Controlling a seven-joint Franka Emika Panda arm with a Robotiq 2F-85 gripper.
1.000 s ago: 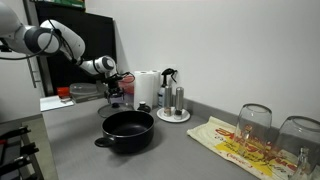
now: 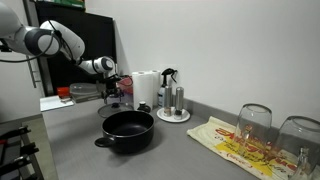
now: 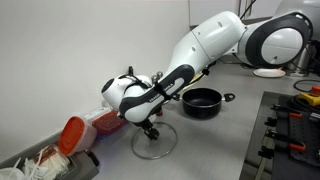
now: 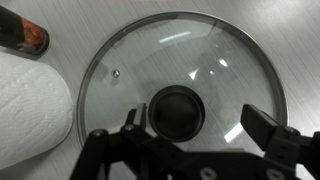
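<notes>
A round glass lid (image 4: 112, 72) with a metal rim and a black knob (image 4: 178, 104) lies flat on the table. My gripper (image 3: 152, 133) is over the middle of this lid (image 3: 166, 149), pointing down. Its fingers stand wide apart in the wrist view, with the knob showing between and slightly beyond them, closer to the left finger (image 4: 138, 117). Whether the fingertips reach down to knob height cannot be told. The black pot (image 2: 128, 129), without a cover, stands on the table in front of the lid in the first exterior view.
A paper towel roll (image 2: 147, 87) stands close to the lid. Spice mills and bottles (image 2: 179, 99) stand on a white plate behind the pot. A yellow patterned cloth (image 2: 230, 145) and upturned glasses (image 2: 254, 121) occupy the right side. Open table lies in front of the pot.
</notes>
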